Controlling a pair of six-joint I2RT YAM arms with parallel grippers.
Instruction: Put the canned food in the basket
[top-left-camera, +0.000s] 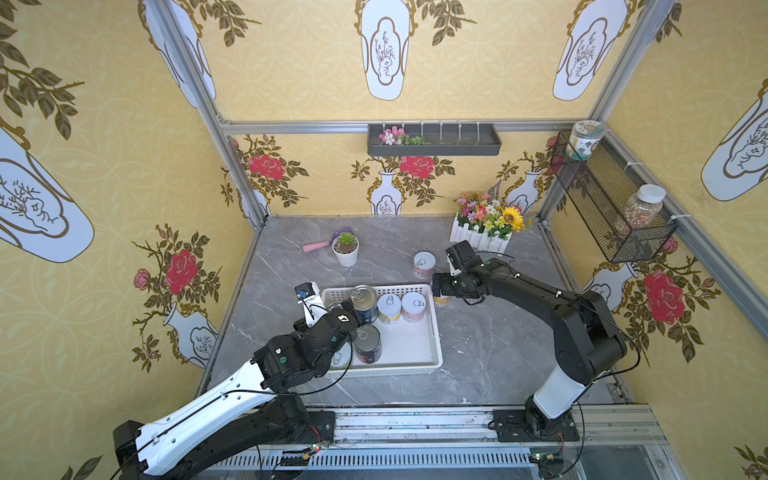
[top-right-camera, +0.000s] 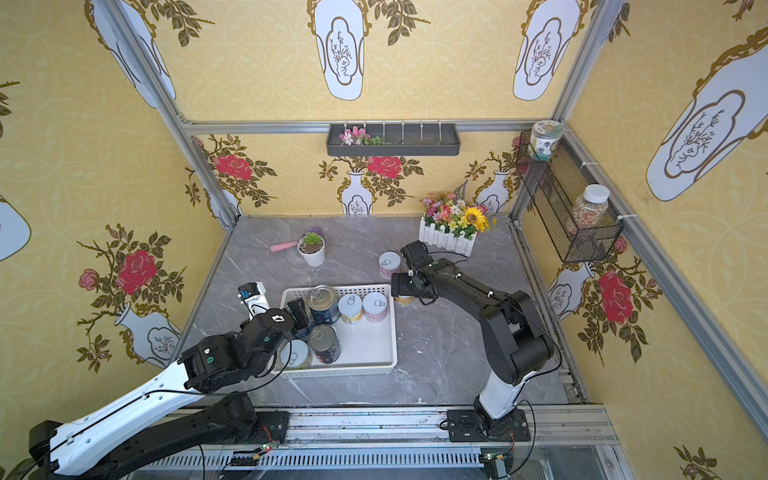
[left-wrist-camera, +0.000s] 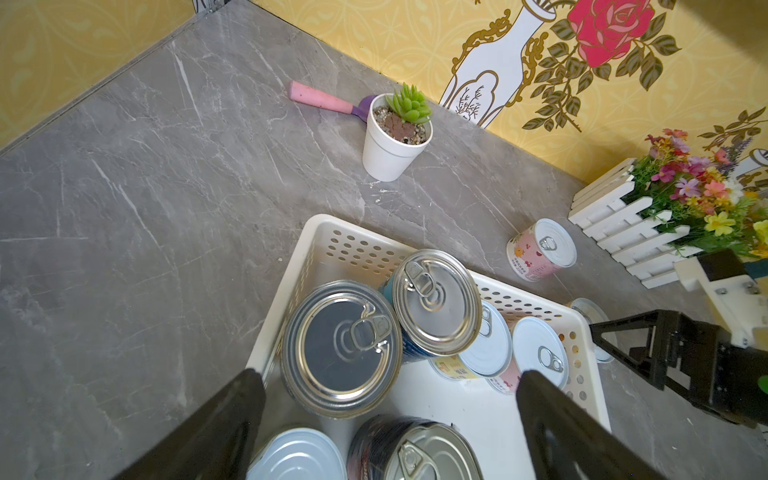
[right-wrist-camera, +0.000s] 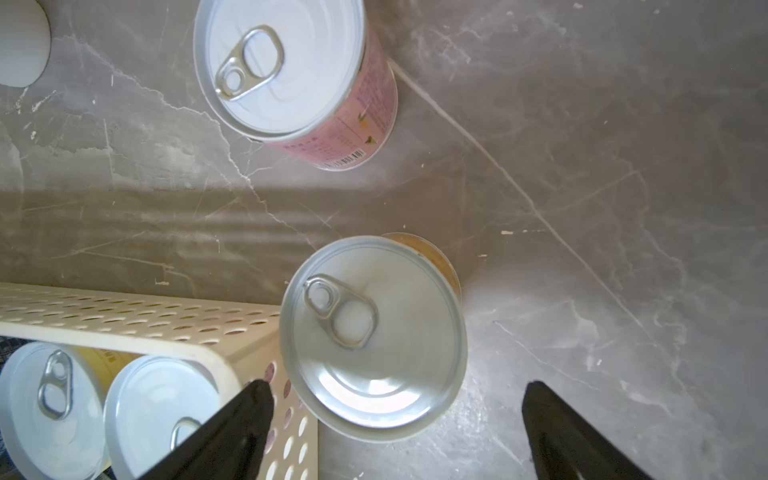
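Note:
The white basket (top-left-camera: 412, 352) holds several cans, among them a tall dark can (left-wrist-camera: 340, 344), a yellow-label can (top-left-camera: 389, 306) and a pink can (top-left-camera: 413, 305). A can with an orange-yellow side (right-wrist-camera: 373, 336) stands just outside the basket's right corner, below my open right gripper, whose fingertips are either side of it. A pink can (right-wrist-camera: 280, 60) stands behind it on the table. My left gripper is open above the left part of the basket, over the cans, with nothing held.
A small potted plant (top-left-camera: 345, 252), a pink-handled tool (top-left-camera: 314, 246) and a flower planter (top-left-camera: 480, 238) line the back. A wire shelf (top-left-camera: 596, 200) hangs on the right wall. The table is clear left of the basket.

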